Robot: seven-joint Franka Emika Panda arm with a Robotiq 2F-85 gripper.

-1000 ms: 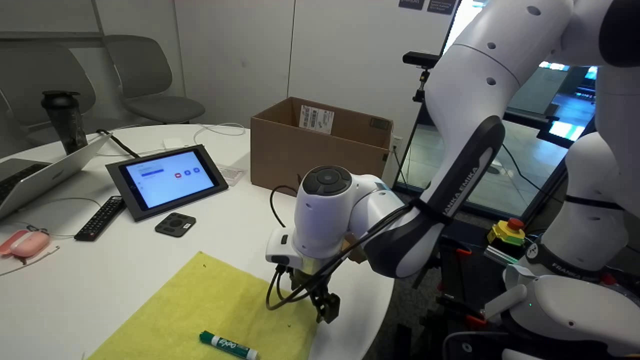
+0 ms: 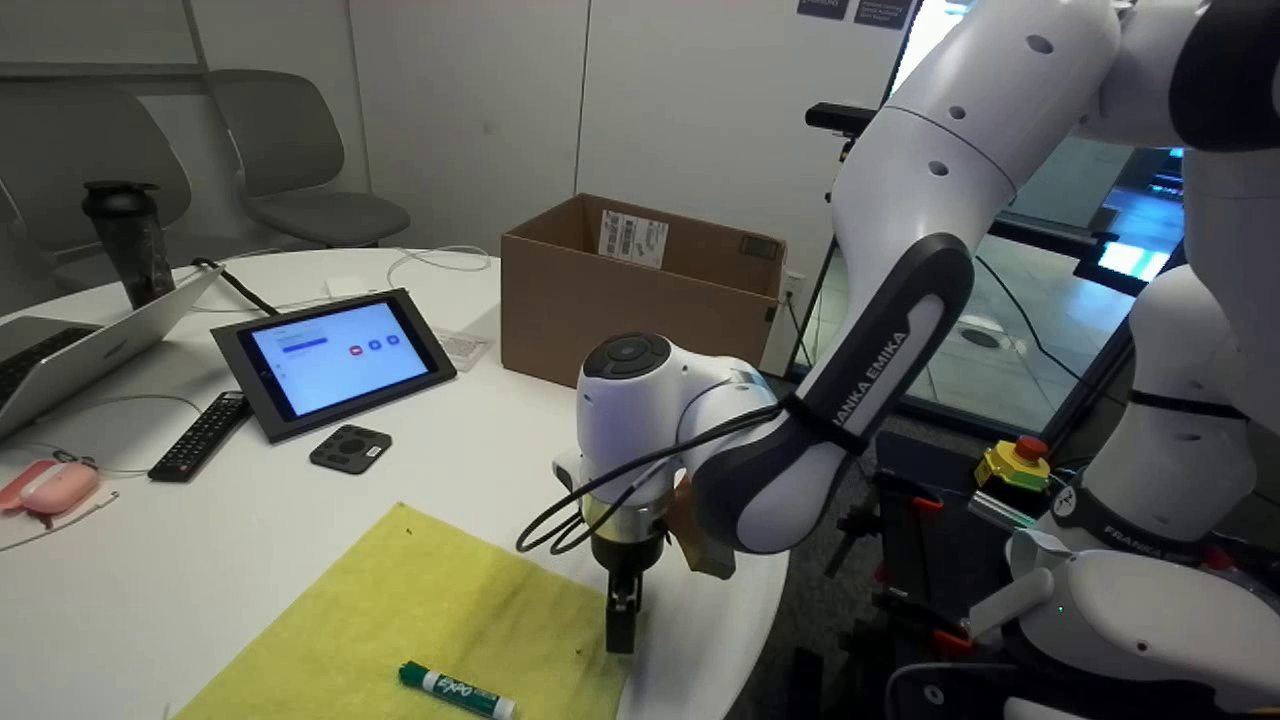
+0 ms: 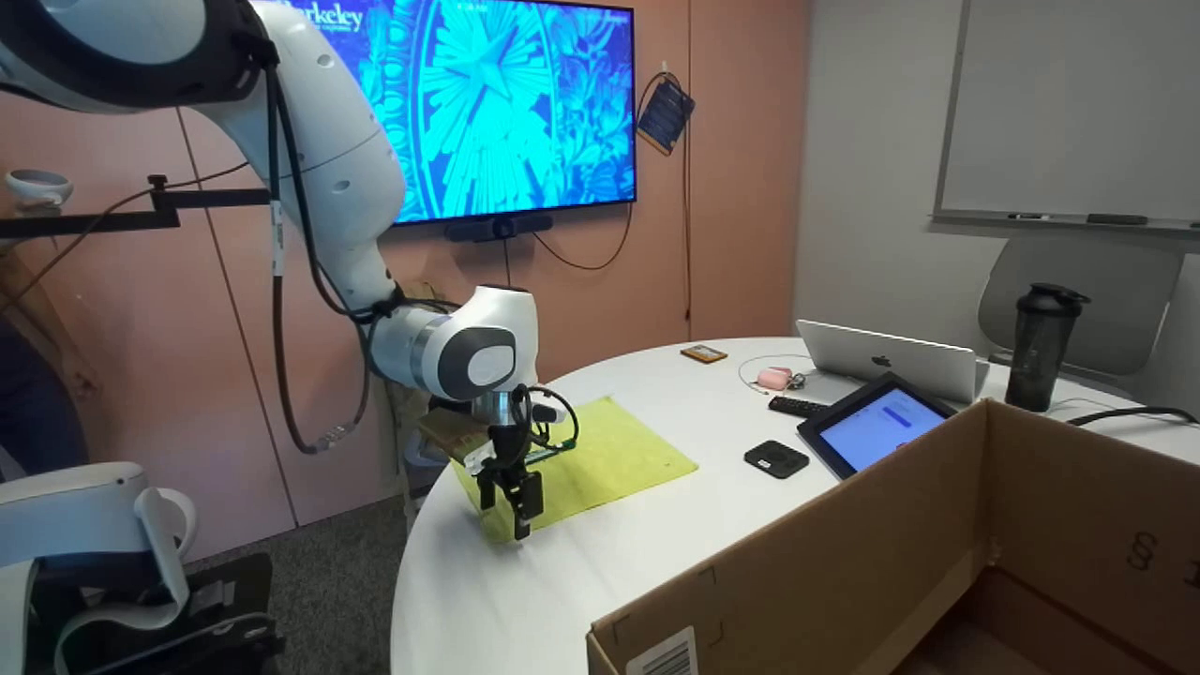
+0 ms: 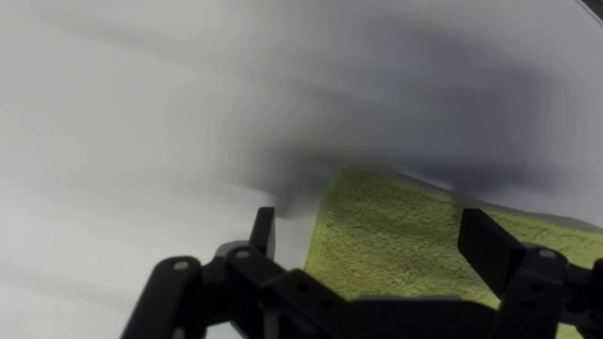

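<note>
A yellow cloth (image 2: pixel 420 606) lies flat on the white table, a green marker (image 2: pixel 457 690) resting on it in exterior view 1. Close above one corner of the cloth (image 4: pixel 390 237), my gripper stands open. In the wrist view one finger (image 4: pixel 263 234) is over bare table beside the corner, the other finger (image 4: pixel 489 248) over the cloth. Nothing is held between them. From exterior view 2 the gripper (image 3: pixel 509 512) appears low at the cloth's near edge; whether its tips touch anything I cannot tell.
A large open cardboard box (image 2: pixel 636 282) stands at the table's far side. A tablet (image 2: pixel 336 356), a black puck-like device (image 2: pixel 350 449), a remote (image 2: pixel 200 437) and a laptop (image 3: pixel 894 358) are away from the cloth. The table's rounded edge (image 2: pixel 768 612) runs close by the gripper.
The hand has turned about its vertical axis and shifted slightly left in exterior view 1, still low at the cloth's corner. Cloth and marker look unmoved.
</note>
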